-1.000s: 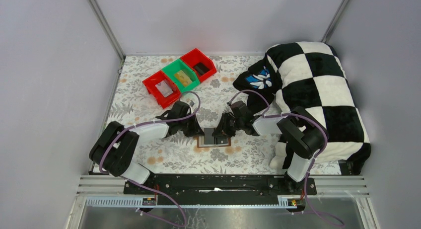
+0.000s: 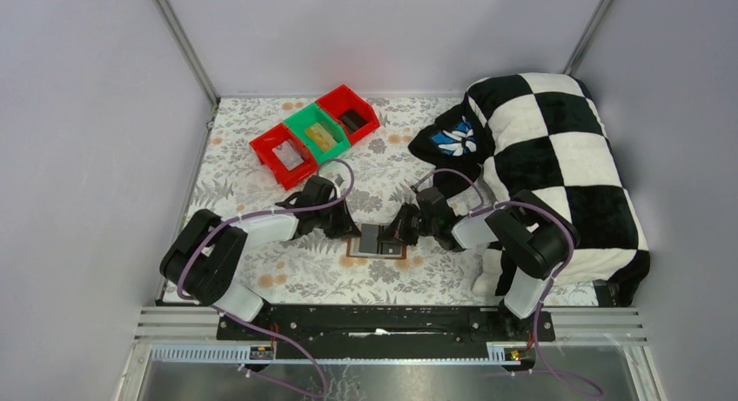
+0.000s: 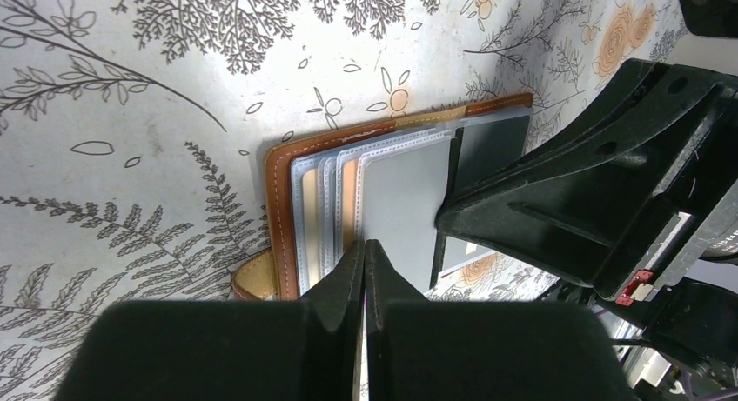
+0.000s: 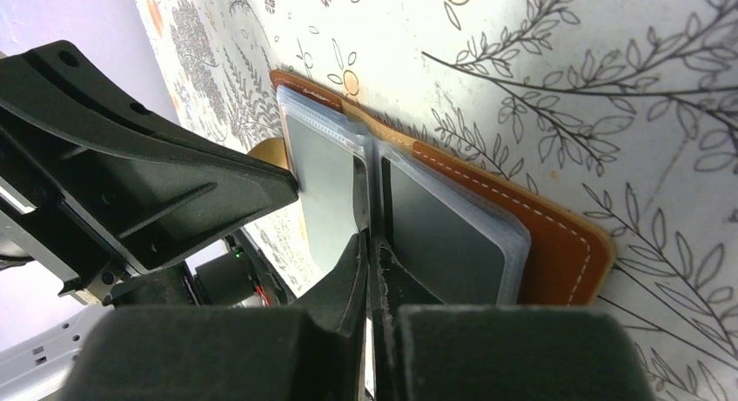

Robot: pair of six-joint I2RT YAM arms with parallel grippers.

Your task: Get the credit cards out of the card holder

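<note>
The card holder (image 2: 376,255) lies open on the floral mat, brown leather with clear plastic sleeves (image 3: 405,183) (image 4: 444,227). In the left wrist view my left gripper is shut at the stacked sleeve edges, with no card visible between its fingers. In the right wrist view my right gripper is shut at the divide between two sleeves, with no card visible between its fingertips. Both grippers are low over the holder, one on each side. Any cards inside the sleeves are hard to make out.
Red, green and red bins (image 2: 346,97) holding small items stand at the back left. A checkered cushion (image 2: 566,157) and a dark cloth item with a blue patch (image 2: 454,140) fill the right side. The mat is clear between bins and holder.
My right gripper and arm have shifted slightly to the right and down in the top view. My left arm has moved very little.
</note>
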